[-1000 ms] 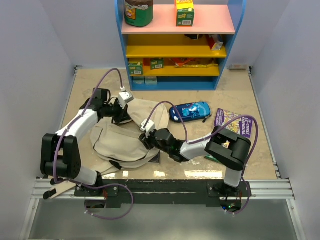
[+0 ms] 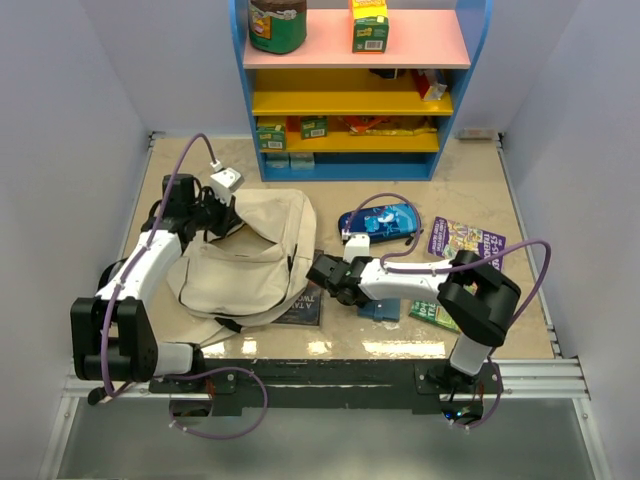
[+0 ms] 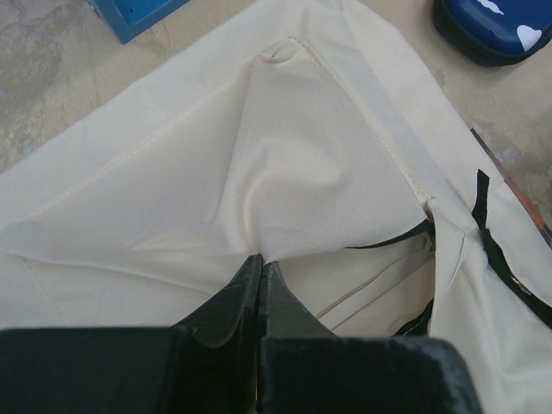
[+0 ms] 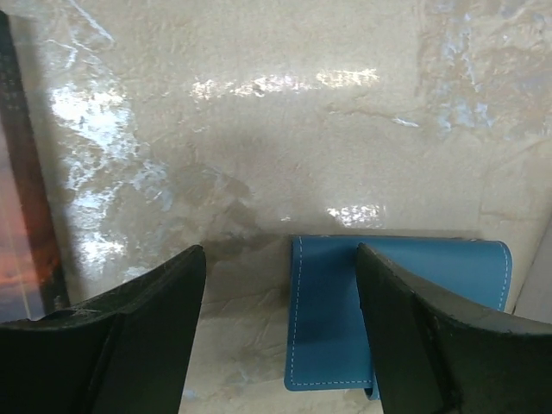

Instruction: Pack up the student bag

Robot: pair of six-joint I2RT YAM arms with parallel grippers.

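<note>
The cream bag (image 2: 235,285) lies open on the left of the table. My left gripper is shut at the fabric of its upper edge; whether cloth is between the fingers is not clear. My right gripper stands open over the table beside a small blue flat item (image 4: 332,328), which sits below and between its fingers in the right wrist view. A dark book (image 2: 300,313) lies partly beside the bag. A blue pencil case (image 2: 385,222) is at the back right of the bag, with books (image 2: 465,238) at the right.
A blue shelf unit (image 2: 350,170) with boxes stands at the back. A green book (image 2: 432,314) lies under the right arm. Bare table shows along the front edge.
My right gripper has moved right from the bag to over the blue item. My left gripper has moved back-left at the bag's upper edge, and the fabric there has shifted.
</note>
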